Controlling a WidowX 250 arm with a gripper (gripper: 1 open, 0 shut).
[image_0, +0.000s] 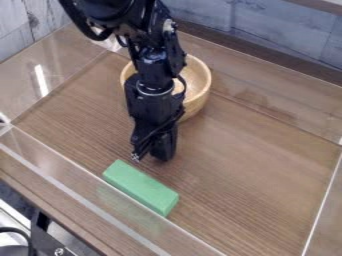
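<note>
My black gripper (147, 152) hangs low over the wooden tray floor, just in front of a tan bowl (195, 80) that it partly hides. A mint-green block (140, 186) lies toward the front, a little below the fingertips and apart from them. The gripper looks shut, though its dark fingertips are hard to tell apart; nothing visible is held.
The wooden tray floor (254, 160) is clear to the right and at the left. Walls (267, 25) border the tray at the back, with clear rims along the sides and front.
</note>
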